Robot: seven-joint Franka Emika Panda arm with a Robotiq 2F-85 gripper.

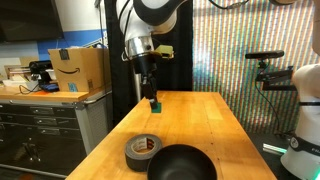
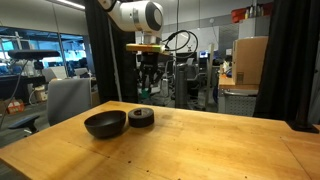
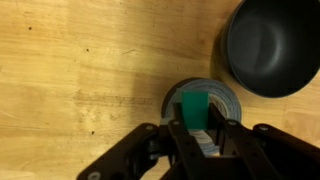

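My gripper is shut on a small green block (image 3: 195, 108). In the wrist view the block covers part of a roll of dark tape (image 3: 233, 101) lying flat on the table. From the first exterior view, the block (image 1: 156, 108) hangs in the air above and behind the tape roll (image 1: 142, 146), apart from it. The second exterior view also has the gripper raised over the tape roll (image 2: 141, 119). Beside the roll stands a black bowl (image 1: 182, 162), its visible inside empty.
Much of the wooden table (image 2: 220, 140) is bare. A cardboard box (image 1: 80, 68) and other clutter rest on a separate counter at the back left. A white robot base part (image 1: 303, 150) stands at the right edge.
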